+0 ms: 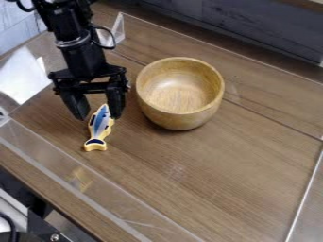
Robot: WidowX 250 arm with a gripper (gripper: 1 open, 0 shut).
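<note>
My black gripper (94,106) hangs open just above a small fish-shaped toy (98,132), blue, white and yellow, lying on the wooden table. The gripper's fingers straddle the area over the toy's upper end; contact is not clear. To the right stands a round wooden bowl (179,90), empty.
The wooden table (228,180) is clear to the right and front of the bowl. A clear plastic strip runs along the left edge, with white pieces (19,71) at the back left and a wall behind.
</note>
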